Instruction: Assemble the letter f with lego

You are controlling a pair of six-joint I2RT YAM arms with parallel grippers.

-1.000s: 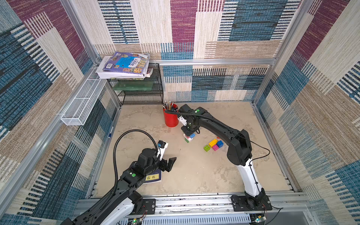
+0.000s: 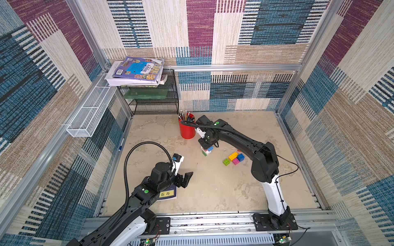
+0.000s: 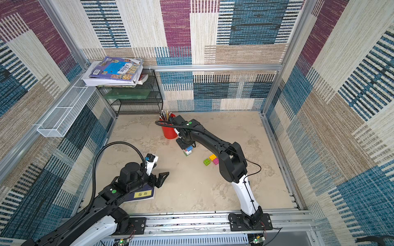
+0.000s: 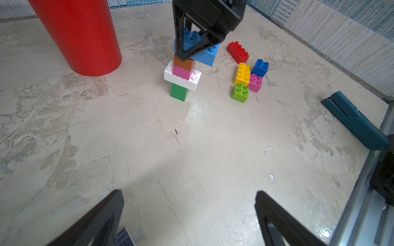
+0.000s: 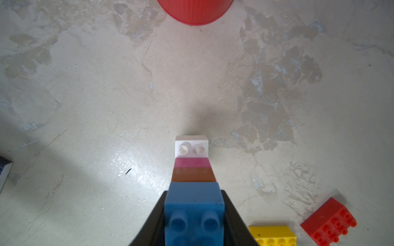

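A brick stack stands near the red cup: green [image 4: 179,91] at the bottom, then white [image 4: 181,82], pink [image 4: 181,72] and brown [image 4: 184,62], with a long light-blue brick [image 4: 205,55] on top. My right gripper is at the light-blue brick, fingers on either side of it; whether they press on it I cannot tell. My left gripper stands open and empty low at the front left, apart from the stack.
Loose bricks lie right of the stack: red [image 4: 238,52], yellow [image 4: 242,73], blue [image 4: 259,67], pink [image 4: 254,84], lime [image 4: 240,93]. The red cup [image 2: 187,130] of pens is behind. A booklet [image 2: 168,194] lies under the left arm. The middle front is clear.
My right arm has shifted slightly over the stack, the gripper down and the elbow to the right in the top left view. The left arm is unmoved.
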